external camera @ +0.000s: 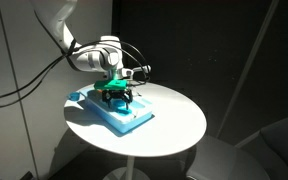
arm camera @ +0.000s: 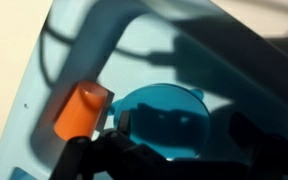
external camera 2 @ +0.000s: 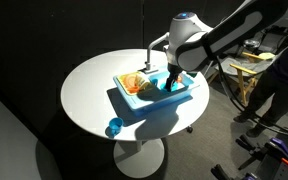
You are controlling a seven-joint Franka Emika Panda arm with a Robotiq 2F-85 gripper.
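Observation:
A light blue tray [external camera 2: 130,99] rests on the round white table. Over it, pointing down, is my gripper, its fingers apart and nothing visibly held between them. In the wrist view a round blue dish [arm camera: 164,108] lies on the tray floor just beyond the fingers, partly in shadow. Left of the dish is an orange cup [arm camera: 81,110], lying inside the tray by its wall. Where the fingertips end relative to the dish's near edge is hidden by the dark gripper body.
A small blue cup [external camera 2: 114,126] stands outside the tray near the edge of the white table [external camera 2: 84,92]. In exterior view 2 a faucet-like fixture [external camera 2: 151,52] rises behind the tray. The table's other side [external camera: 179,115] is bare.

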